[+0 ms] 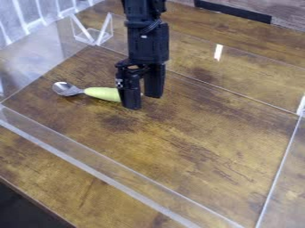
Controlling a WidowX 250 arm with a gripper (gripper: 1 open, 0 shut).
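My black gripper (141,89) is low over the wooden table, its fingers open and spread on either side of the right part of a pale yellow-green elongated object (103,93), whose right end is hidden behind them. A metal spoon (66,88) lies at that object's left; whether they are joined or only touching I cannot tell.
Clear panels or strips (277,178) edge the work area on the wooden table (202,160). A white frame-like item (93,31) stands at the back left. The middle and right of the table are clear.
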